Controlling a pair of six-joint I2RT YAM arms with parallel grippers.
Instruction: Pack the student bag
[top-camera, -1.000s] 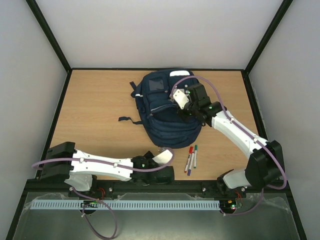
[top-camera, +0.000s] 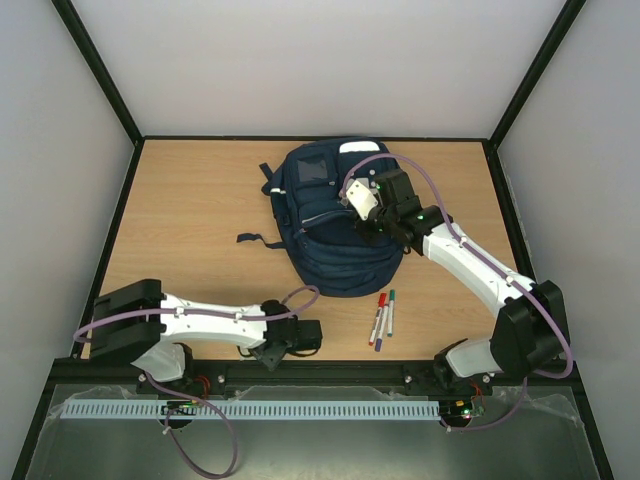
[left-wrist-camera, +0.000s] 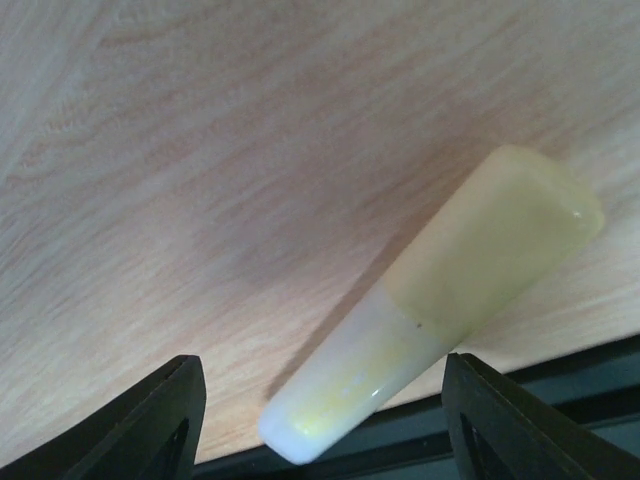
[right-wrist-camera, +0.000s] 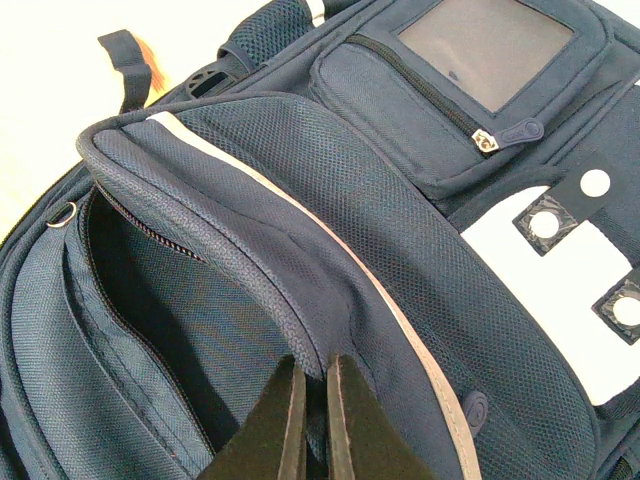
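The dark blue student bag (top-camera: 345, 270) lies on the table with its front pocket (right-wrist-camera: 190, 300) gaping. My right gripper is shut on the fabric edge of that pocket, holding it up. A short rounded stick (left-wrist-camera: 440, 290), pale yellow at one end and whitish at the other, lies flat near the table's front edge. Above it my left gripper is part open, its fingers (left-wrist-camera: 150, 420) apart on either side of the whitish end, not closed on it. In the top view the left arm hides the stick.
Several capped markers (top-camera: 383, 320) lie at the front, right of the left gripper. A black frame bar (top-camera: 340, 372) runs along the table's front edge. The left part of the table (top-camera: 180, 230) is clear.
My left arm swung left along the front edge, and now points down there. The right arm and bag have stayed still.
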